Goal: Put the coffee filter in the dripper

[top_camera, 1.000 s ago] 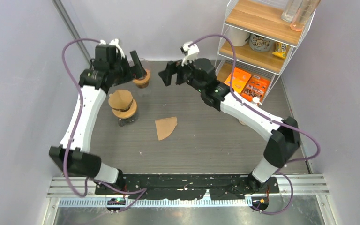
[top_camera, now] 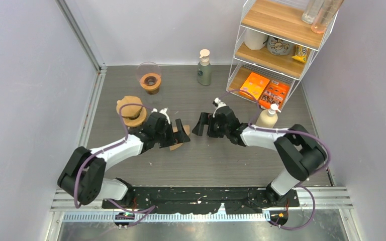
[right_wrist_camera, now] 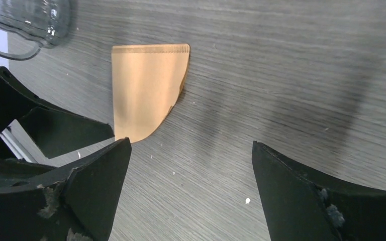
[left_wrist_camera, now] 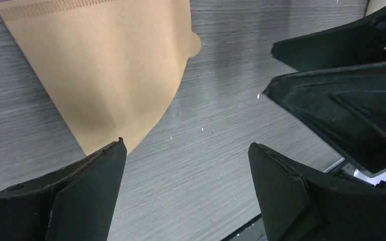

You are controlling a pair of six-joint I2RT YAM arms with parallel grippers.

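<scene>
A flat tan paper filter (left_wrist_camera: pixel 100 70) lies on the table, its folded seam along the top edge in the left wrist view; in the top view (top_camera: pixel 176 145) my left gripper hangs over it. That gripper is open, one fingertip over the filter's lower end, the other over bare table, nothing held. My right gripper is open too, just right of the filter (right_wrist_camera: pixel 146 85), over bare table. A wooden-collared glass dripper carafe (top_camera: pixel 134 120) with tan paper at its top stands at the left, partly behind my left arm.
A glass vessel with wooden ring (top_camera: pixel 152 83) and a green pump bottle (top_camera: pixel 203 73) stand at the back. A shelf unit (top_camera: pixel 281 22) is at the back right, a cream bottle (top_camera: pixel 266 120) before it. The front middle table is bare.
Both arms have come down from high over the back of the table toward the middle. My left gripper is now over the flat filter, my right one beside it. The filter lies unmoved.
</scene>
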